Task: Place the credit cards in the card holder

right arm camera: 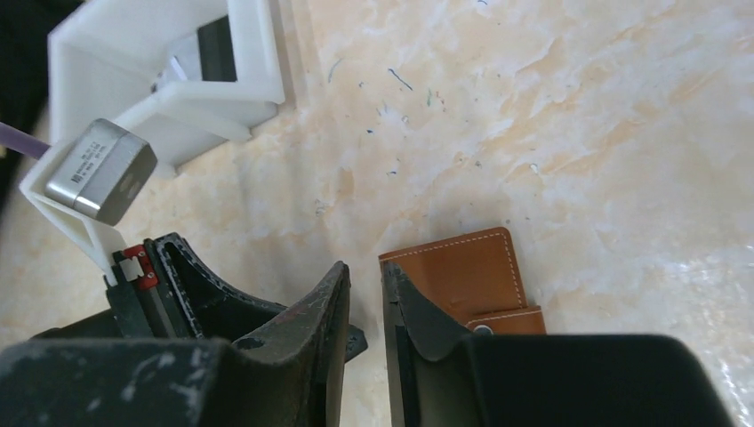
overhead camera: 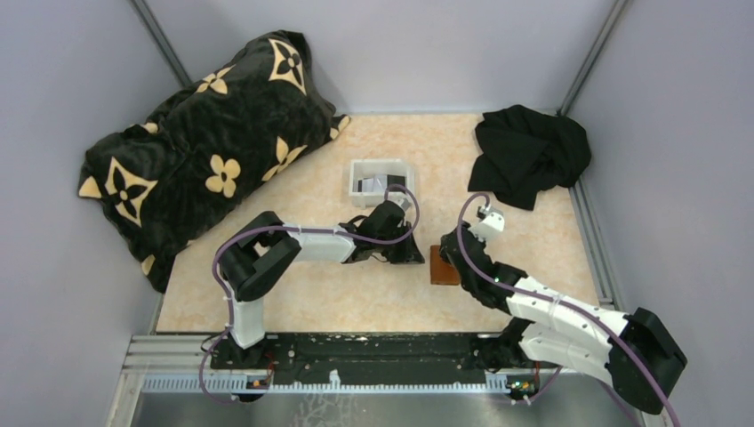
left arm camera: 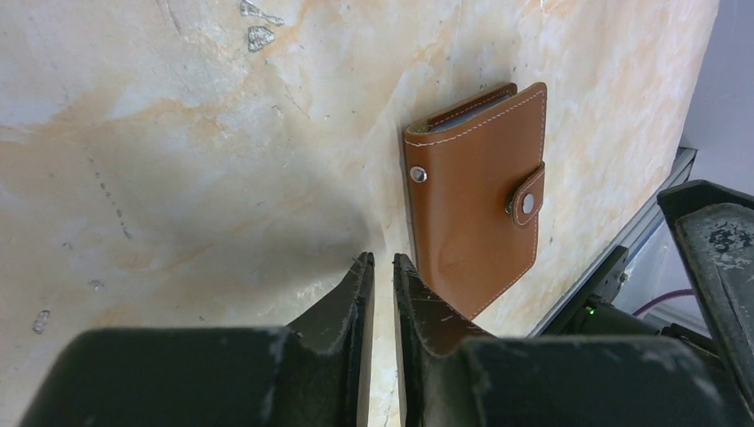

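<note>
The brown leather card holder (overhead camera: 444,273) lies flat on the table; in the left wrist view its snap strap (left arm camera: 528,194) is folded over the edge. My left gripper hangs low just left of the holder, slightly open, with only bare table visible between its fingers. Above the holder is my right gripper, its fingers parted a little and nothing held. Grey and black cards (overhead camera: 381,183) lie in the white bin (overhead camera: 352,187) behind the left arm; the right wrist view shows part of them at upper left.
A dark patterned cushion (overhead camera: 222,133) fills the back left, and a black cloth (overhead camera: 532,153) is bunched at the back right. The two arms stand close together at the holder. Open table lies in front of the left arm and behind the holder.
</note>
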